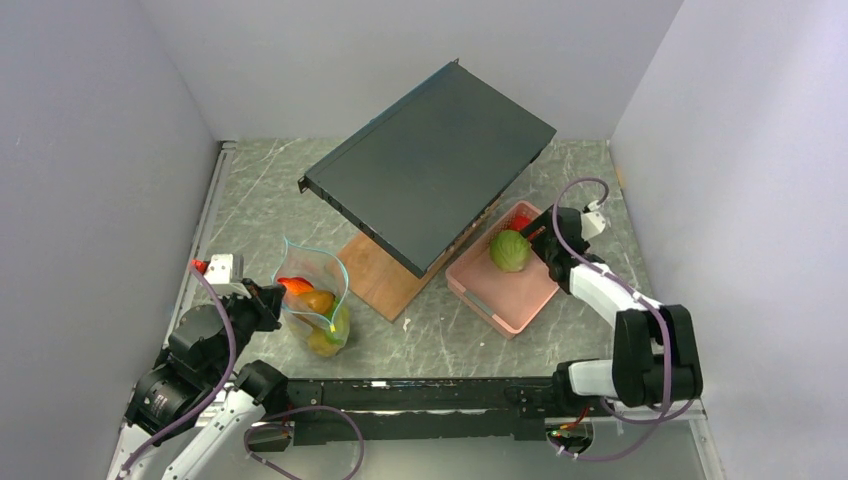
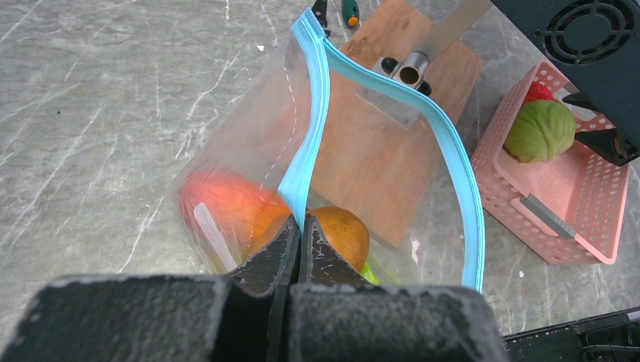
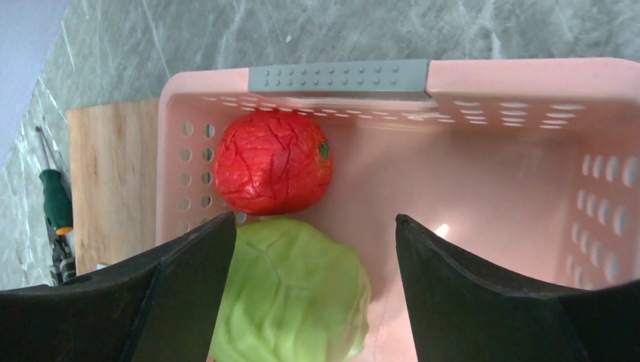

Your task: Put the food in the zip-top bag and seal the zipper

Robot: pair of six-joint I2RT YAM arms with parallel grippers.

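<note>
The clear zip top bag (image 1: 338, 277) stands with its mouth agape, and the left wrist view shows its blue zipper rim (image 2: 469, 204). Inside are a red-orange food item (image 2: 219, 192), a brown-orange one (image 2: 343, 235) and something green. My left gripper is shut on the bag's rim, the blue strip running in between its fingertips. Over the pink basket (image 1: 483, 312), my right gripper stands open and empty. A wrinkled red tomato-like food (image 3: 273, 162) sits in the basket corner, just beyond the fingertips. Beside it a green cabbage (image 3: 290, 298) lies partly behind one finger.
A large dark box (image 1: 430, 160) overhangs the back middle, covering part of the wooden board (image 1: 375, 280). A screwdriver (image 3: 56, 200) lies past the board. Bare counter (image 1: 415, 345) separates the bag from the basket along the front.
</note>
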